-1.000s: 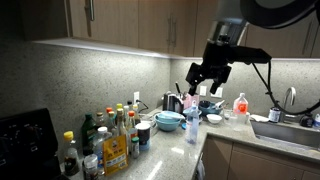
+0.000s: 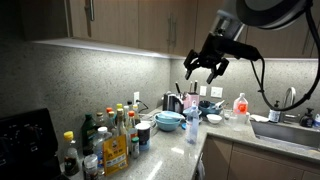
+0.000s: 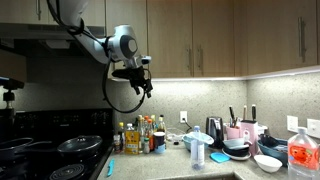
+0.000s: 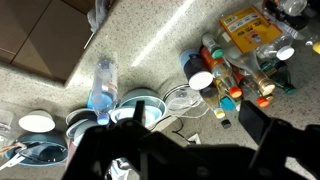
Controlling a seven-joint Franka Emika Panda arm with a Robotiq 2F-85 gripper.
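Observation:
High above the counter, my gripper [image 2: 200,77] hangs open. Its dark fingers [image 4: 265,132] stand wide apart in the wrist view with nothing held between them. Far below, a clear bluish bottle [image 4: 103,88] is on the counter, left of the gap between the fingers. Light blue bowls [image 4: 142,105] lie below that gap, beside a dark cup with a pale rim [image 4: 196,68]. The exterior view shows the bottle [image 2: 192,124] upright in front of the stacked bowls [image 2: 168,119].
Several bottles and jars [image 2: 115,143] crowd the counter's left part near the stove [image 3: 60,150]. Wall cabinets [image 3: 175,40] are close behind the arm. A sink [image 2: 285,131] and a red-labelled jug [image 3: 302,150] are farther right. The front counter strip [image 2: 160,160] is bare.
The gripper has risen a little and turned. Objects on the counter have stayed where they were.

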